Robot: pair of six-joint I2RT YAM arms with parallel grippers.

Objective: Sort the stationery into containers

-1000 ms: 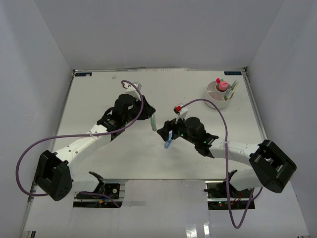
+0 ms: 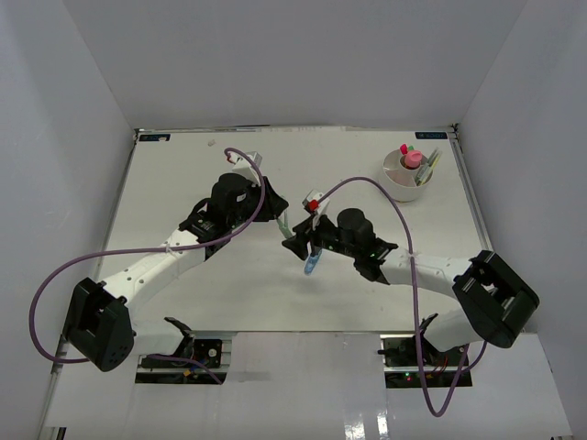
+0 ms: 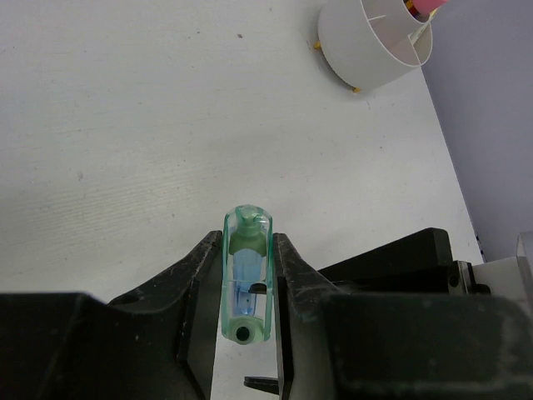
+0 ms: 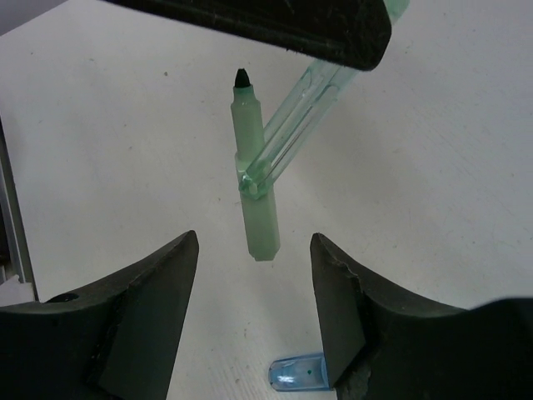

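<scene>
My left gripper (image 2: 277, 213) is shut on a clear greenish piece (image 3: 247, 275) with long open sides. In the right wrist view, a pale green pen-like part (image 4: 260, 212) with a black tip meets the lower end of that clear piece at an angle. My right gripper stands open, its fingers to either side of the green part's lower end and apart from it. On the table below, a blue translucent item (image 2: 312, 263) lies partly covered by the right gripper. At the back right is a white container (image 2: 404, 190) with compartments.
Pink and light-coloured items (image 2: 414, 159) fill part of the container. Both arms are close together over the middle of the table, with little room between the grippers. The table's back left (image 2: 170, 170) is bare.
My right gripper has shifted left and slightly up in the top view, closer to the green part. The left arm stays in place, while the green part's lower end has swung slightly.
</scene>
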